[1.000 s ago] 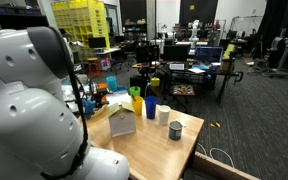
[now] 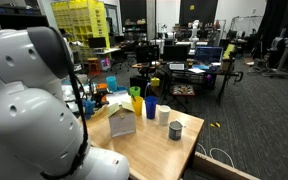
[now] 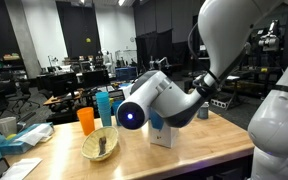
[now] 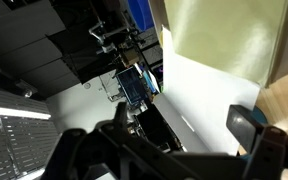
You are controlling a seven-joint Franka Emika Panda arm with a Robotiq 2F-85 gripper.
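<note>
A white box with beige open flaps (image 2: pixel 122 121) stands upright on the wooden table in exterior view 1. The arm partly covers the same white box (image 3: pixel 165 135) in exterior view 2. In the wrist view, the beige flap (image 4: pixel 216 38) and the box's white side (image 4: pixel 206 100) lie just ahead of my gripper. Its dark fingers (image 4: pixel 81 152) are wide apart, one at each side of the picture. No object is visibly clamped between them. The fingertips cannot be made out in either exterior view.
On the table stand a blue cup (image 2: pixel 151 104), a yellow cup (image 2: pixel 137 103), a white cup (image 2: pixel 164 116) and a grey can (image 2: pixel 175 130). A basket (image 3: pixel 101 143) and an orange cup (image 3: pixel 86 120) are to the left in exterior view 2. The table's near right part (image 2: pixel 164 158) is clear.
</note>
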